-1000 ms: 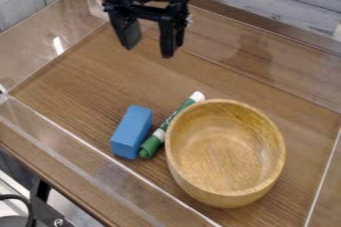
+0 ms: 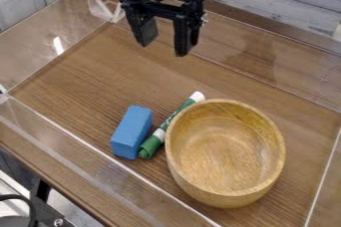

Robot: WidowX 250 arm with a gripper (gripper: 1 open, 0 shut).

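My gripper hangs at the top centre of the camera view, black, open, its two fingers spread above bare wooden floor. Below it lie a blue block, a green-and-white cylinder, like a marker, and a large beige oval bowl at the lower right.
The wooden surface is bounded by pale walls at left, back and right. Its middle and left are clear. A dark cable shows at the bottom left corner.
My gripper has shifted slightly right and up over the last second. The block, cylinder and bowl have not moved.
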